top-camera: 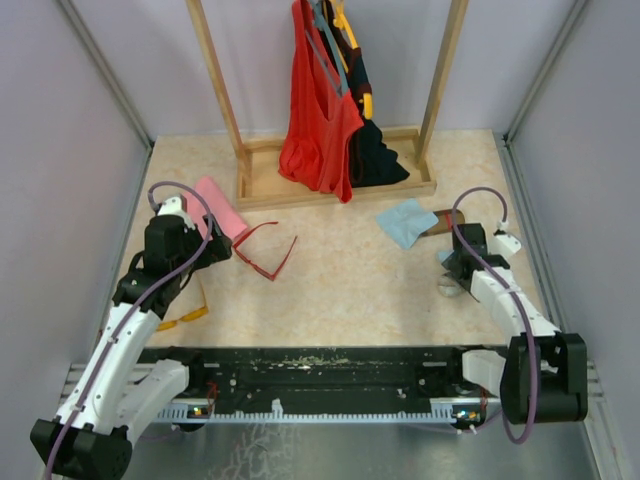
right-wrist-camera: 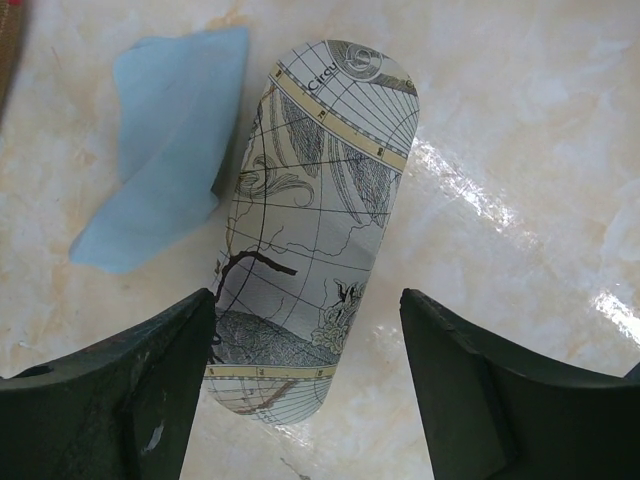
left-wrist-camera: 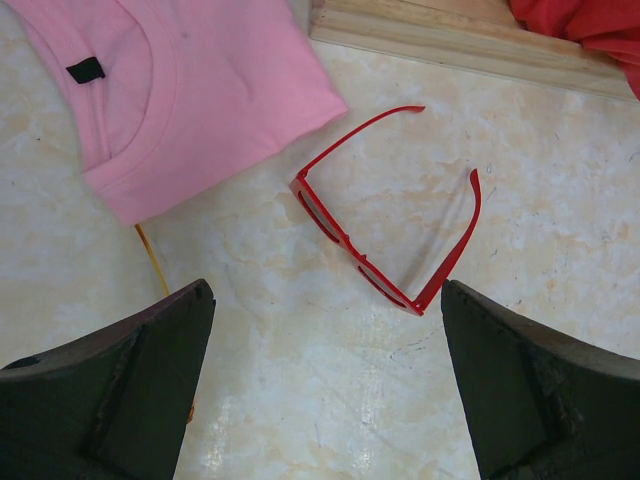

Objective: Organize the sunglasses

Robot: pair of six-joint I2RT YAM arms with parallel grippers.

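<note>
Red sunglasses [left-wrist-camera: 340,232] lie with both temples unfolded on the table, in front of my left gripper, which stands open and empty above the surface. Yellow-framed sunglasses [top-camera: 186,316] rest nearer the front left, partly covered by the left arm. On the right, a map-printed glasses case [right-wrist-camera: 307,230] appears closed, with a light blue cloth [right-wrist-camera: 175,150] beside it. My right gripper hovers over the near part of this case, its fingers spread apart either side with nothing held. A brown case [top-camera: 440,222] lies farther back, partly under another blue cloth [top-camera: 407,222].
A folded pink garment [left-wrist-camera: 210,90] lies behind the left gripper. At the back stands a wooden rack [top-camera: 262,196] with a red top [top-camera: 322,115] and dark clothes hanging from it. The table's middle [top-camera: 345,280] is clear.
</note>
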